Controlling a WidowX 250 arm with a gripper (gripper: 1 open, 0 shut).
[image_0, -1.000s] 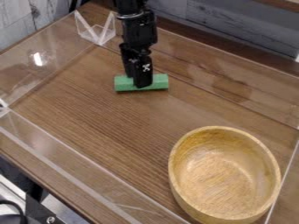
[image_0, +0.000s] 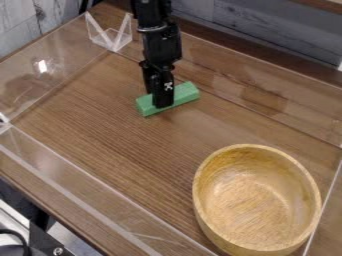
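Note:
The black gripper (image_0: 160, 88) comes down from the top centre onto a green block (image_0: 182, 96) that lies on the wooden table. Its fingertips are at the block's middle; the dark gripper hides part of the block, which lies tilted from lower left to upper right.
A cream oval bowl (image_0: 255, 200) sits at the front right. A clear plastic object (image_0: 112, 32) stands at the back left. The table's left and front centre are clear, with its edge at the lower left.
The green block has turned from lying level to a diagonal, its right end higher, with the gripper at it. Over the last second it has moved very little.

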